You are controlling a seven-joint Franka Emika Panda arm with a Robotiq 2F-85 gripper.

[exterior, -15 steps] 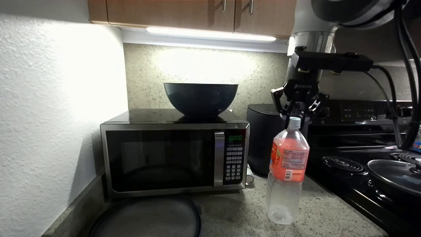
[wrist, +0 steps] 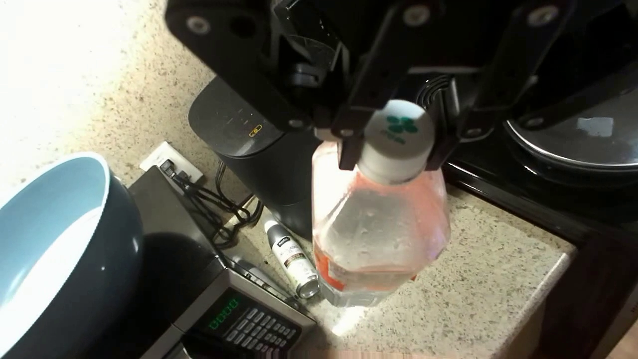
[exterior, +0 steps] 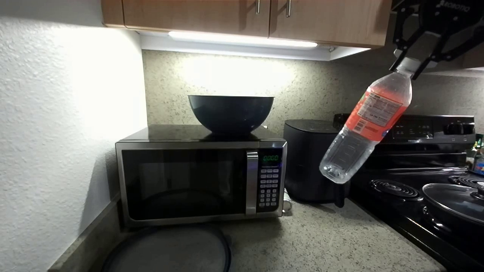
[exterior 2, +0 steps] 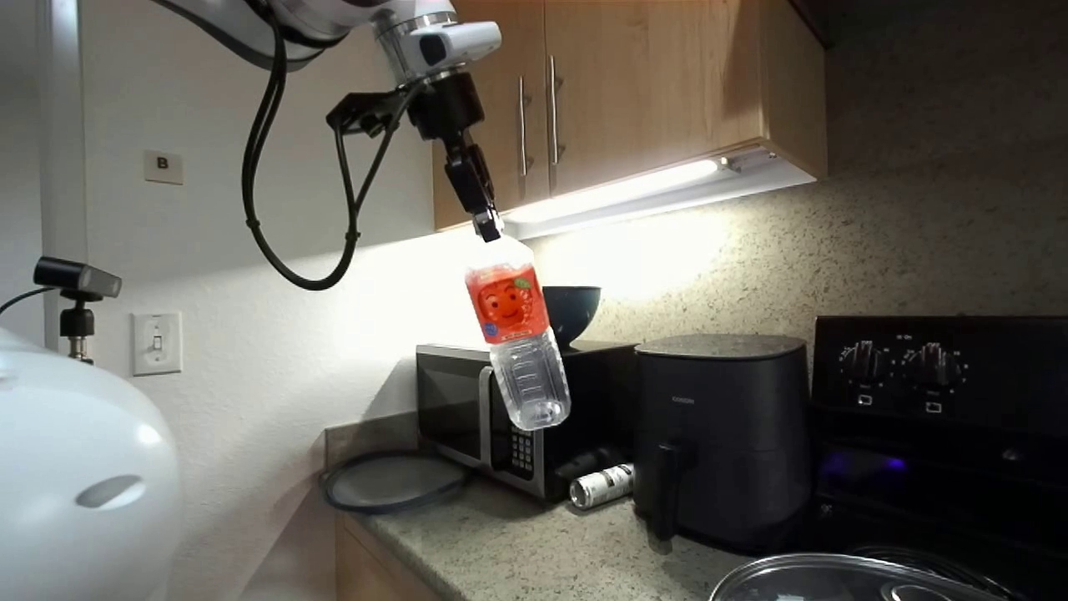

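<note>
A clear plastic bottle [exterior: 367, 127] with a red label hangs in the air, tilted, its base toward the lower left in exterior view 1. My gripper [exterior: 404, 72] is shut on it at the white cap, one finger on each side. From the wrist view, the cap [wrist: 398, 140] sits between the fingertips and the bottle's shoulder spreads out below it. In exterior view 2 the label's smiling face shows on the bottle [exterior 2: 511, 305], which hangs in front of the microwave and well above the counter.
A dark bowl [exterior: 231, 113] rests on top of the microwave [exterior: 181, 181]. Right of that stand a black air fryer [exterior 2: 721, 441] and the stove with a lidded pan [exterior: 458, 204]. A spray can [exterior 2: 602, 486] lies on the counter [exterior: 326, 240], whose front is clear; a round dark tray [exterior: 168, 251] lies at left.
The bottle has risen from low over the counter, moved right in exterior view 1 and gone from nearly upright to tilted. My gripper rose with it toward the upper right.
</note>
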